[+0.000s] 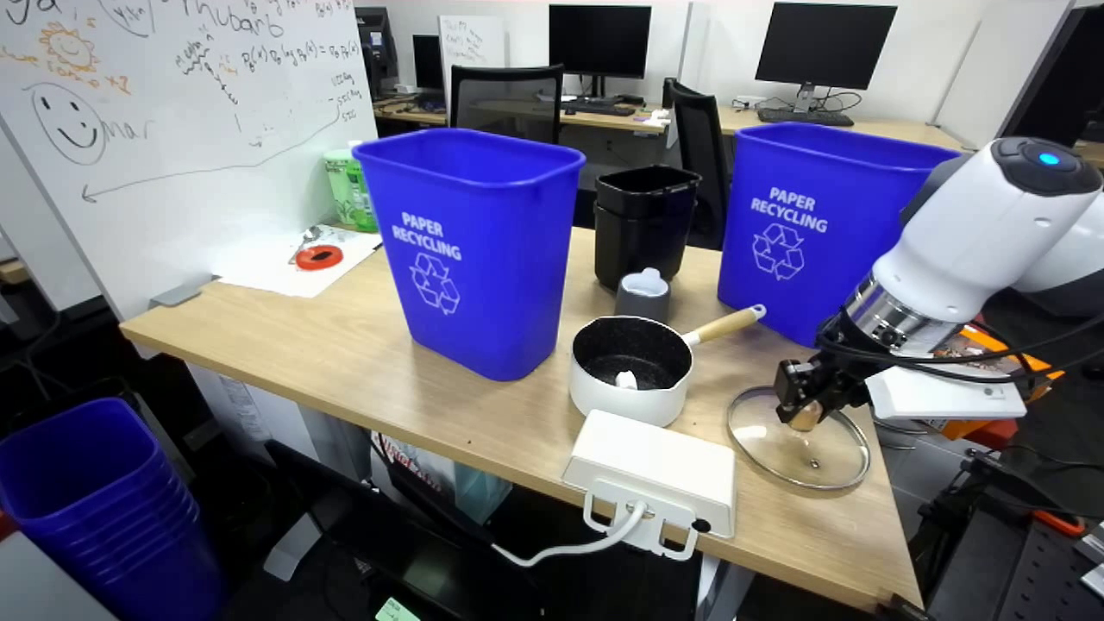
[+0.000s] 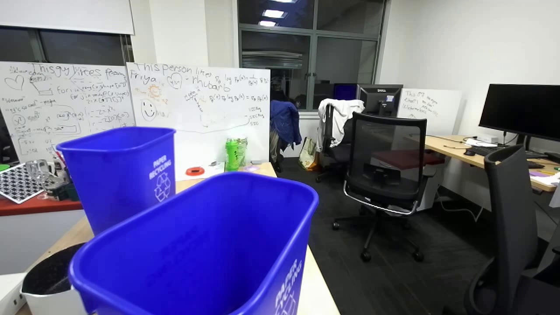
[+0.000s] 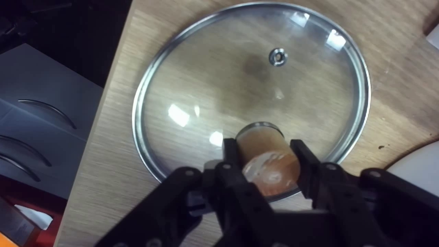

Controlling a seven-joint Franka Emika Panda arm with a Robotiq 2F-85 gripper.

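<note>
A round glass lid [image 1: 771, 452] with a metal rim lies at the right end of the table, at or just above its surface; I cannot tell which. My gripper is shut on the lid's wooden knob [image 3: 269, 160], which sits between the two black fingers. To the left of the lid is a white saucepan [image 1: 626, 404] with a black inside and a wooden handle [image 1: 724, 326]. Inside the pan lies a small white object [image 1: 626, 379]. The lid does not show in the second exterior view.
A white box [image 1: 652, 466] with a cable stands at the front edge. Behind the pan are a grey cup [image 1: 643, 300] and a black bin [image 1: 643, 233]. Two blue recycling bins, one on the left [image 1: 486, 279] and one on the right [image 1: 771, 269], take up much table room.
</note>
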